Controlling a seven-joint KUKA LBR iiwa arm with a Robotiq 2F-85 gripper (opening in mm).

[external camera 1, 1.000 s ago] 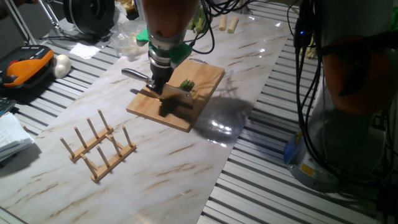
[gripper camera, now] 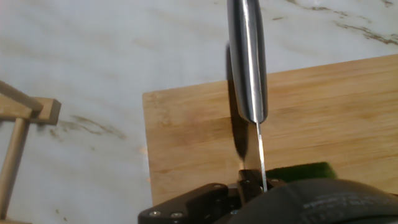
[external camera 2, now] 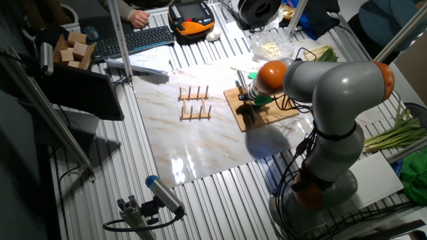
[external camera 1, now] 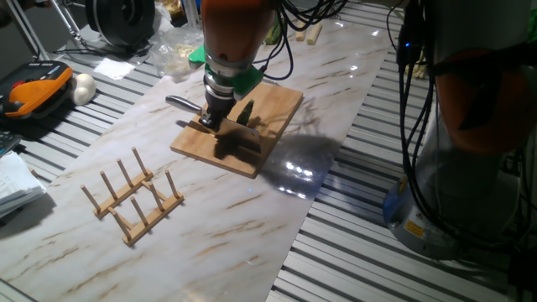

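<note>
A cleaver with a steel handle (gripper camera: 247, 62) and a broad flat blade (external camera 1: 243, 134) is in my gripper (external camera 1: 211, 122), which is shut on it near where the handle meets the blade. In the wrist view the blade stands edge-on between the dark fingers. Below lies the wooden cutting board (external camera 1: 195, 149). A green vegetable piece (gripper camera: 305, 170) shows just beside the blade, partly covered by the gripper; in exterior view 1 the green (external camera 1: 246, 111) stands behind the blade. Whether the blade's edge touches the board cannot be told.
A wooden peg rack (external camera 1: 138, 205) stands apart from the board on the marble-patterned sheet (external camera 1: 226, 243). An orange and black device (external camera 1: 38, 91) and a plastic bag (external camera 1: 174, 54) lie at the far side. Bare sheet separates rack and board.
The cleaver and my gripper have come down a little toward the board. The arm above has shifted slightly rightward in exterior view 1. More of the green vegetable shows behind the blade.
</note>
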